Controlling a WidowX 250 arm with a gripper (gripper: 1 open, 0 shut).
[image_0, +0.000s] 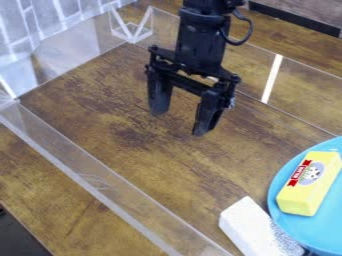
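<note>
My black gripper (182, 105) hangs above the bare wooden table at the upper middle of the view, its two dark fingers spread apart with nothing visible between them. A yellow box (306, 185) with a red and white label lies on a light blue plate (318, 233) at the right. A white object (250, 225) lies at the bottom right, beside the plate.
Clear plastic walls (120, 195) border the wooden surface (107, 120) on the left and back. A white strip (273, 78) runs at the upper right. The middle and left of the surface are clear.
</note>
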